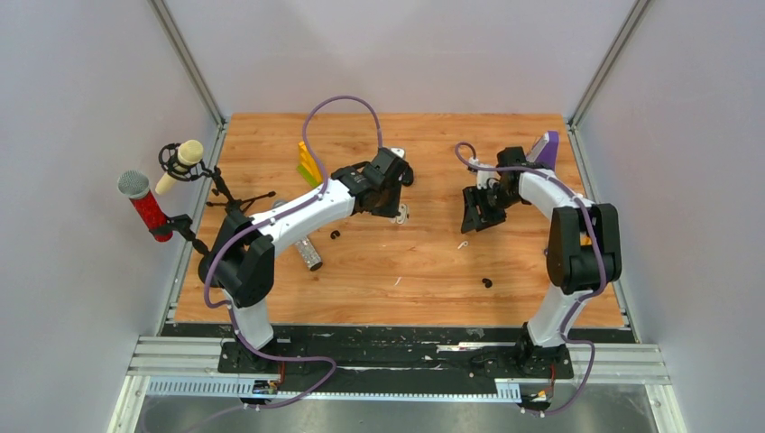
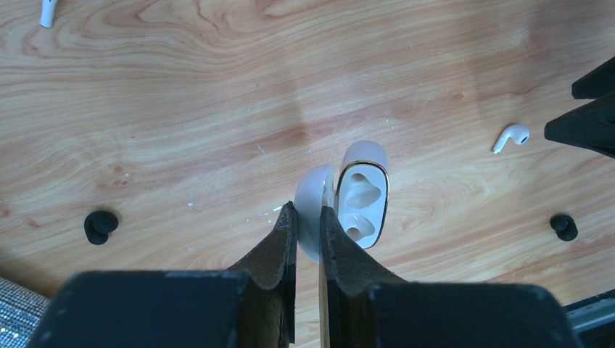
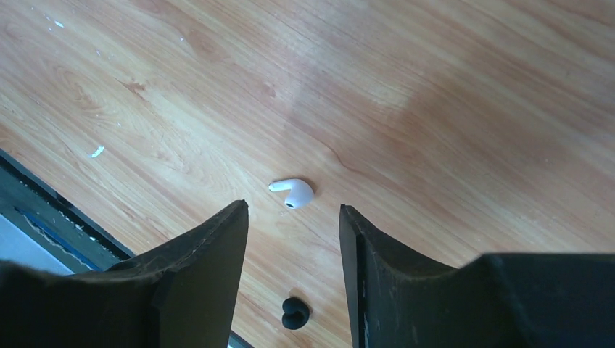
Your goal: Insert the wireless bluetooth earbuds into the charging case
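Observation:
The white charging case (image 2: 362, 203), its lid upright and both wells empty, is held by my left gripper, shut on the lid side. A white earbud (image 3: 296, 194) lies on the table below my right gripper, which is open with nothing between its fingers. The same earbud (image 2: 517, 134) shows right of the case in the left wrist view. Another white object (image 2: 47, 11), partly cut off, lies at the upper left there.
Small black pieces (image 2: 100, 225) (image 3: 296, 312) lie on the wooden table (image 1: 424, 280). A glittery cylinder (image 1: 307, 253) lies beneath my left arm; a purple stand (image 1: 545, 149) is at the back right. The middle front is clear.

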